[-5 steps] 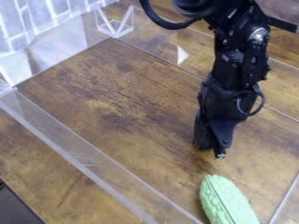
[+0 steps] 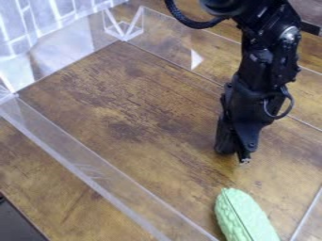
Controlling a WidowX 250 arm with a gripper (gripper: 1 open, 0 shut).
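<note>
My black gripper (image 2: 234,151) hangs low over the wooden table at the right of centre, its tip pointing down near the surface. It looks shut, with nothing visible between its fingers. A pale green ridged object (image 2: 244,216), like a toy corn cob or vegetable, lies at the bottom right, below and apart from the gripper, partly cut off by the frame's edge.
Clear plastic edging (image 2: 101,177) runs along the left and back of the wooden surface (image 2: 126,113). A white gridded material (image 2: 38,28) is at the top left. The middle and left of the table are bare.
The gripper has moved slightly to the right and a little upward in the view. The green object has not moved.
</note>
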